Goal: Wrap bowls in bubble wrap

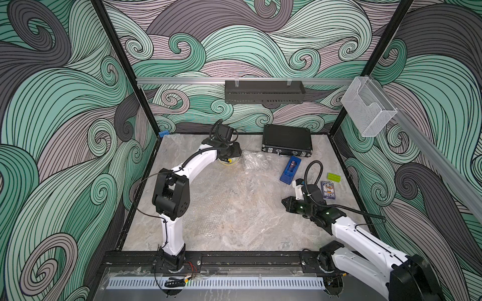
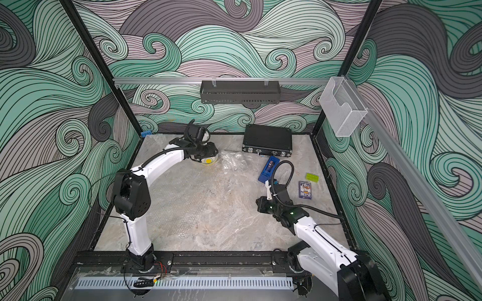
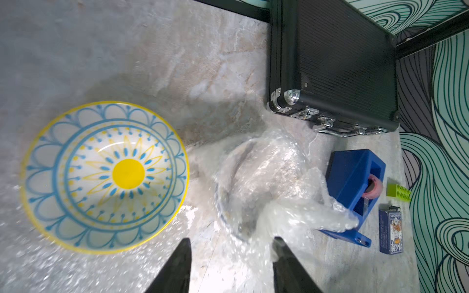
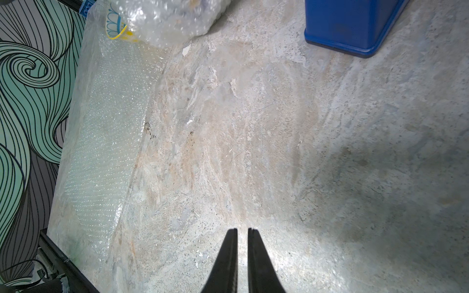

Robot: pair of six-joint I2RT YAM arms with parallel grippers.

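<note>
In the left wrist view, a yellow-rimmed patterned bowl (image 3: 73,178) lies uncovered, and just right of it is a bowl in crumpled bubble wrap (image 3: 263,180). My left gripper hovers open over the table beside them, nothing between its fingers. A flat sheet of bubble wrap (image 4: 102,146) covers the left of the table in the right wrist view. My right gripper is shut, with nothing between its fingers, over bare table at the front right.
Behind stands a black case (image 1: 286,138). On the right are a blue tape dispenser (image 1: 290,170), a green block (image 1: 333,177) and a card box (image 1: 327,189). The front centre is clear.
</note>
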